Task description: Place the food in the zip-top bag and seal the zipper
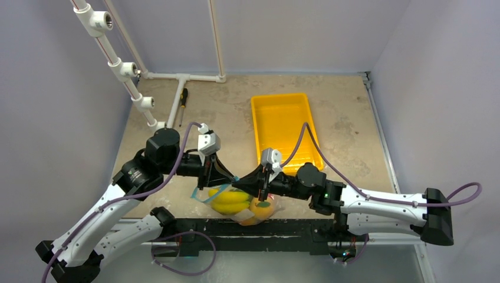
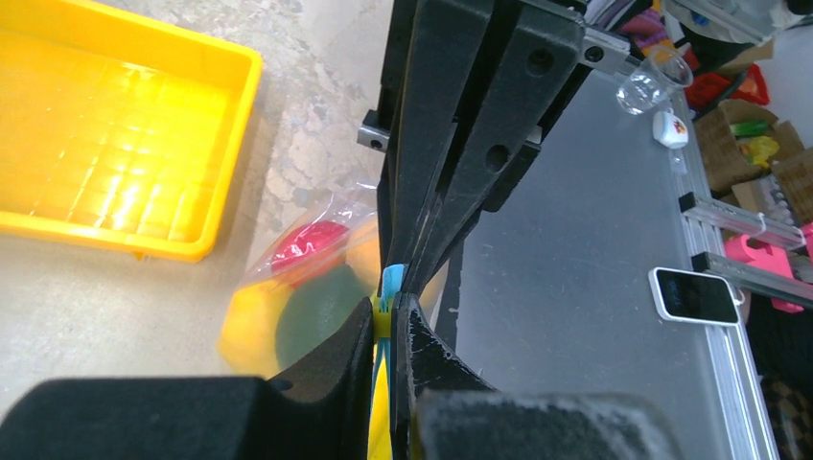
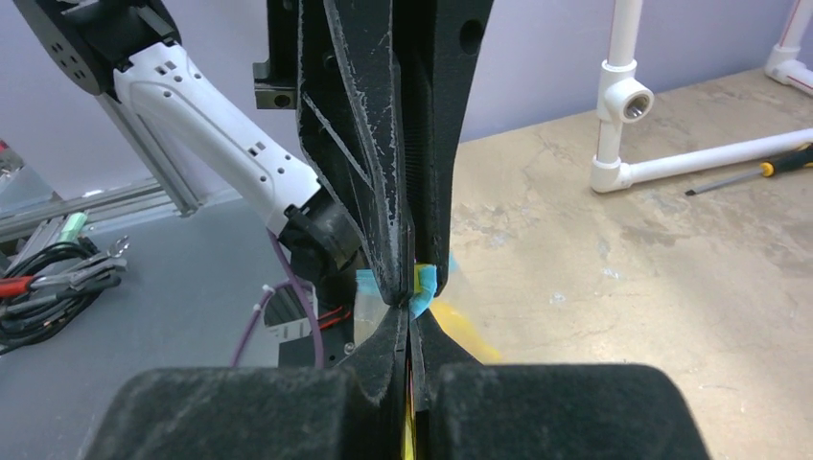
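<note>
The clear zip bag [image 1: 244, 217] with its blue top strip [image 1: 210, 194] lies at the front of the table, holding yellow, orange, red and green food [image 2: 321, 309]. My left gripper is shut on the bag's top edge, where blue and yellow-green show between its fingers. Facing it tip to tip, my right gripper is shut. A bit of blue strip [image 3: 423, 299] lies at its fingertips; whether they pinch it is hard to tell. In the top view, both grippers hide that end of the bag's mouth.
Behind the right arm stands an empty yellow tray [image 1: 282, 121]. A screwdriver [image 1: 183, 103] lies beside the white pipe frame [image 1: 177, 100] at the back left. Between the pipes and the tray, the tabletop is bare. Very little room separates the two grippers.
</note>
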